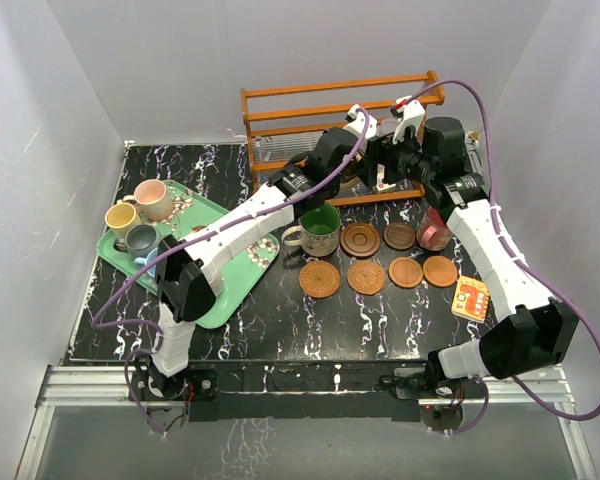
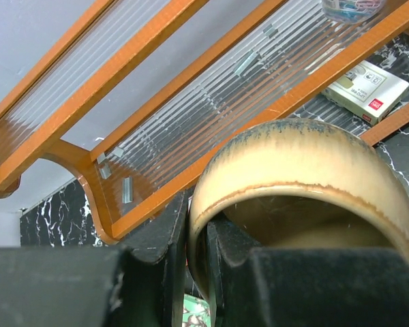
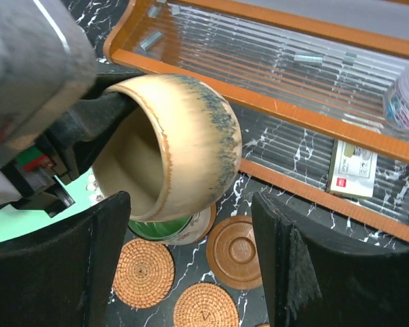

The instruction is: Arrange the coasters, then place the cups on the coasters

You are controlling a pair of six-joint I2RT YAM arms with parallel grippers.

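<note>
My left gripper is shut on the wall of a tan cup (image 3: 201,139) with a dark speckled base. The cup is tilted on its side, mouth toward the gripper, in the air in front of the wooden rack. Facing the cup from the right, my right gripper is open, its fingers apart with the cup just beyond them. In the top view both grippers almost meet and largely hide the cup. Round coasters lie below: a dark brown one (image 1: 360,240), a smaller brown one (image 1: 399,235), woven ones (image 1: 319,279) and plain tan ones (image 1: 405,272).
A green-lined cup (image 1: 320,228) stands left of the brown coaster, and a red cup (image 1: 433,232) to the right. The green tray (image 1: 242,285) holds several cups. The wooden rack (image 1: 340,85) stands close behind the grippers. The counter's front is clear.
</note>
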